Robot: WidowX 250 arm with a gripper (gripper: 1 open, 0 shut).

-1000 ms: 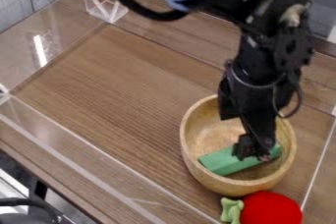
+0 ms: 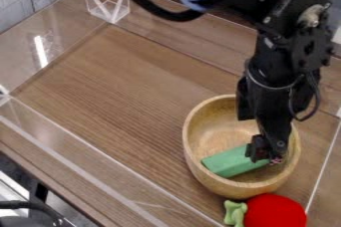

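Observation:
A wooden bowl point(image 2: 213, 129) sits right of centre, holding a green oblong block point(image 2: 229, 165). The black gripper point(image 2: 264, 136) reaches down from the top over the bowl's right half, its lower tips inside the bowl by the right end of the green block. The gripper stands open; whether its tips touch the block is unclear, and part of the bowl is hidden behind it.
A red object point(image 2: 274, 213) with a green piece point(image 2: 234, 213) lies just below the bowl. A clear rack-like item point(image 2: 107, 0) is at the top left. The wooden table's left and middle are clear.
The gripper has shifted a little to the right over the bowl's right side and still reaches over the right end of the green block, which has stayed in place within the bowl.

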